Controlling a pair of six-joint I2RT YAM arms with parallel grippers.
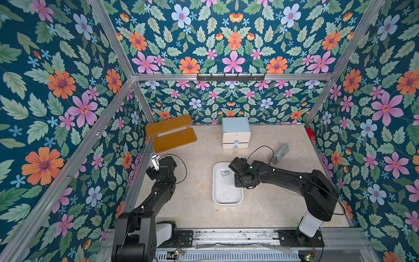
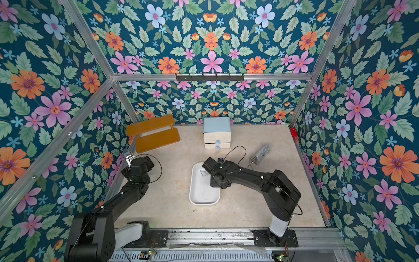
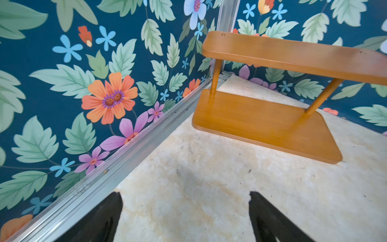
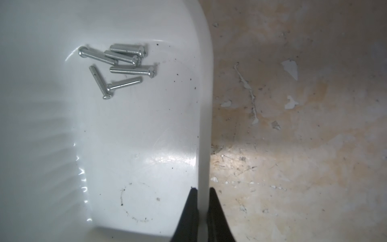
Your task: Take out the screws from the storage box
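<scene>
A white rectangular tray (image 1: 227,192) lies mid-table, its long sides running front to back. Several silver screws (image 4: 131,70) rest loose inside it, bunched near its far end in the top left view. My right gripper is shut on the tray's right rim, one finger on each side of that wall. Behind the tray stands a small cream box with a blue lid (image 1: 236,129), with two drawer knobs on its front. At the far left, my left gripper stands open over bare table, its blurred fingers (image 3: 98,217) wide apart and nothing between them.
A two-tier wooden shelf (image 1: 174,138) occupies the back left corner. A grey bundle (image 1: 280,153) lies to the right, behind the right arm. Bare table separates the left arm from the tray.
</scene>
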